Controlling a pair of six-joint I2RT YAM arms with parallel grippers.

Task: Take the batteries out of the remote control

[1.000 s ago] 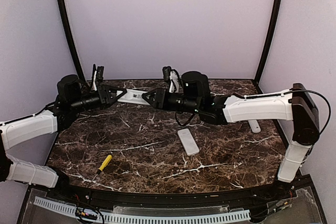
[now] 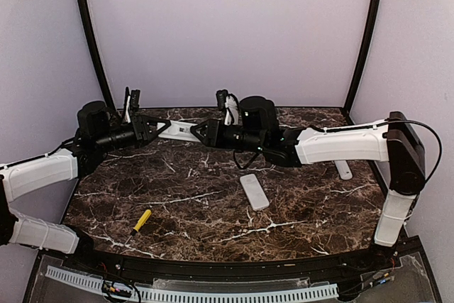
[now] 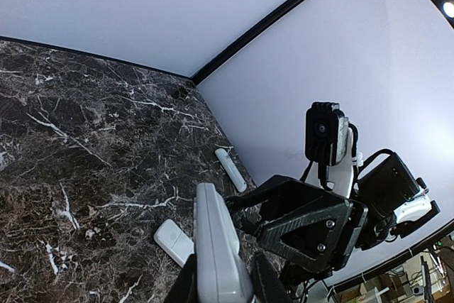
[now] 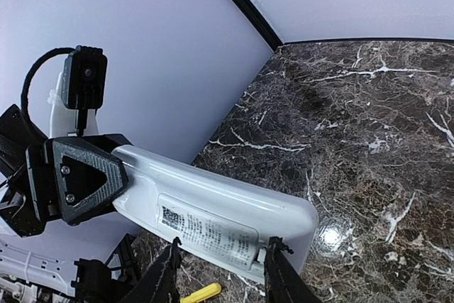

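The white remote control (image 2: pixel 177 130) is held level in the air, left gripper (image 2: pixel 154 128) shut on one end. In the right wrist view its battery compartment faces up, with a labelled white battery (image 4: pixel 208 231) lying in it. My right gripper (image 2: pixel 206 133) is at the other end, its fingertips (image 4: pixel 274 245) at the end of the battery, where a small pale piece shows; exactly what they grip is hard to tell. In the left wrist view the remote (image 3: pixel 218 246) points away toward the right gripper.
On the marble table (image 2: pixel 191 196) lie a white flat piece (image 2: pixel 254 191), probably a cover, a yellow-handled screwdriver (image 2: pixel 141 222) at front left and another white bar (image 2: pixel 343 169) at the right. The middle left is clear.
My right gripper and arm have shifted slightly to the left. The remote and left gripper look unmoved.
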